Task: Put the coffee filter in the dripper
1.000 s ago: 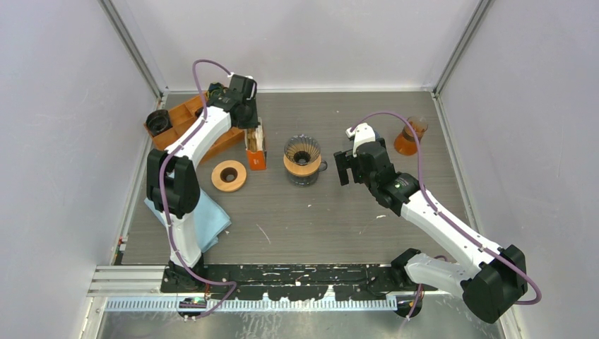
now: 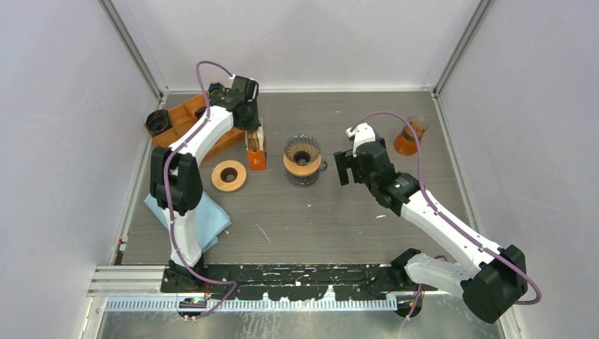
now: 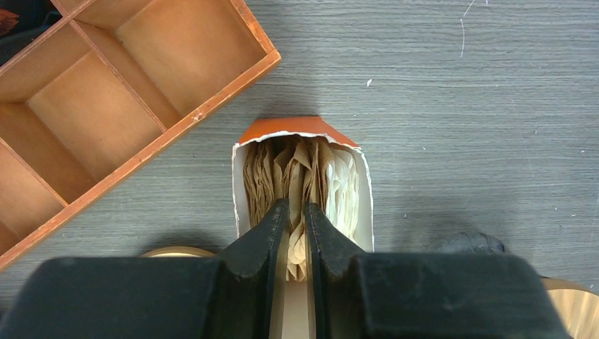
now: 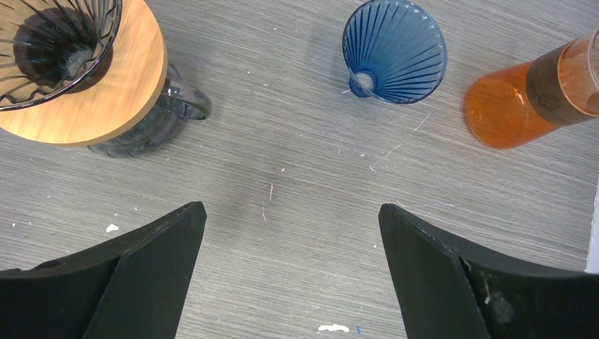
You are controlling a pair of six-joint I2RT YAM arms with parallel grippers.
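Brown and white paper filters (image 3: 297,169) stand packed in an orange box (image 2: 256,161), open at the top. In the left wrist view my left gripper has its fingertips over the brown filters, a narrow gap between them. Filter paper shows in that gap; whether the tips touch it cannot be told. The ribbed dark dripper (image 2: 302,147) with its wooden collar (image 4: 134,78) sits upright on a dark glass server (image 2: 302,179) at the table's middle. My right gripper is wide open and empty, to the right of the dripper.
Left of the filter box lies a wooden compartment tray (image 3: 85,106). A round wooden ring piece (image 2: 229,176) and a blue cloth (image 2: 210,220) are nearer the front. A blue dripper (image 4: 395,53) and an amber server (image 4: 508,106) stand at right. The front centre is free.
My left arm has shifted very slightly to the right and toward the front over the filter box. The right arm, dripper and other objects have stayed in place.
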